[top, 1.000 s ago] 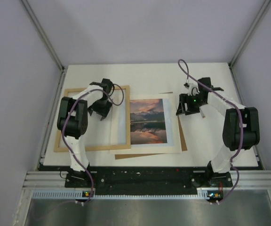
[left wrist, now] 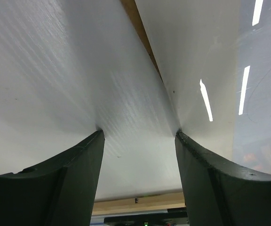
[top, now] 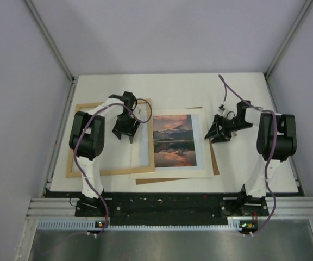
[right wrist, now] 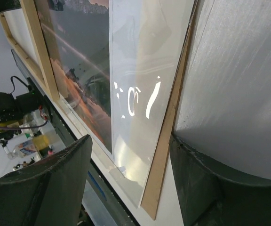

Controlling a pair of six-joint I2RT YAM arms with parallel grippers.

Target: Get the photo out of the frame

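The photo [top: 174, 141], a sunset lake scene in a white mat [top: 201, 130], lies partly under the right side of the light wooden frame [top: 150, 122]. A brown backing board [top: 214, 157] shows beneath it at the right. Inside the frame, my left gripper [top: 125, 130] is low over the white surface, part open; in the left wrist view its right fingertip [left wrist: 181, 137] meets the mat's left edge. My right gripper [top: 216, 133] stands open at the right edge of mat and backing. In the right wrist view, the brown backing [right wrist: 166, 141] and clear-covered mat [right wrist: 140, 94] reach between its fingers.
White table [top: 243, 168] is free to the right and behind the frame. Its front edge borders a dark strip [top: 162, 201]. Grey walls stand on both sides. Glare lies on the clear sheet over the photo.
My left gripper has moved right inside the frame. My right gripper has come lower, towards the mat's right edge.
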